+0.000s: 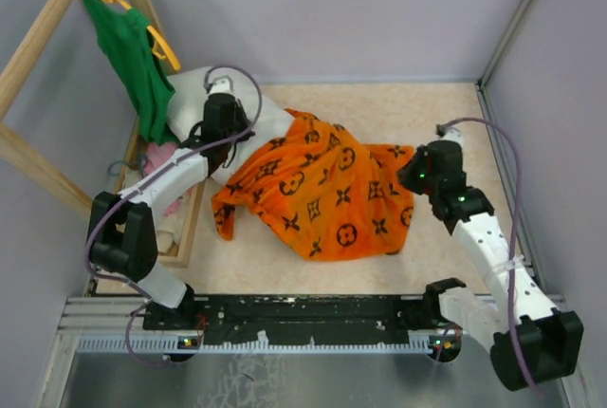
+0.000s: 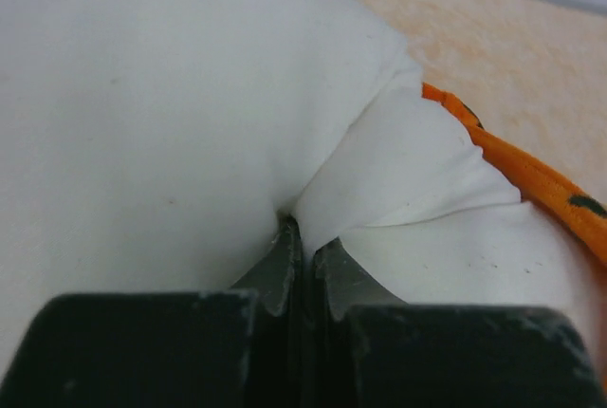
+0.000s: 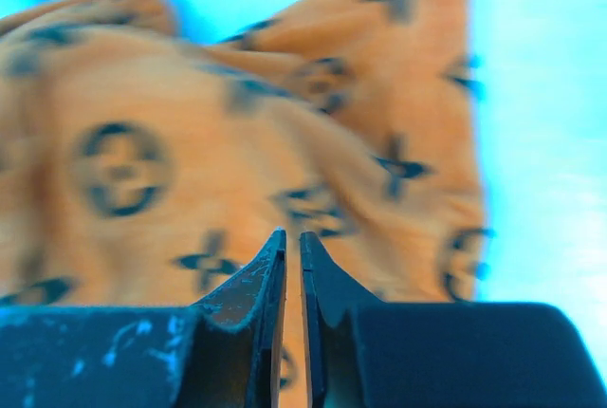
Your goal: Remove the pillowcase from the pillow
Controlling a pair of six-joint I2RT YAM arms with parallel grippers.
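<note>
The white pillow (image 1: 267,121) lies at the upper left, partly out of the orange patterned pillowcase (image 1: 332,199), which spreads over the middle of the table. My left gripper (image 1: 237,133) is shut on the pillow's white fabric, bunched between its fingertips in the left wrist view. My right gripper (image 1: 410,176) hangs over the pillowcase's right end; its fingers (image 3: 251,289) stand slightly apart above the blurred orange cloth, with nothing seen between them.
A wooden rack (image 1: 28,152) with a green garment (image 1: 128,66) and a box of cloths stands at the left. Bare table (image 1: 446,114) is free at the back right, bordered by walls.
</note>
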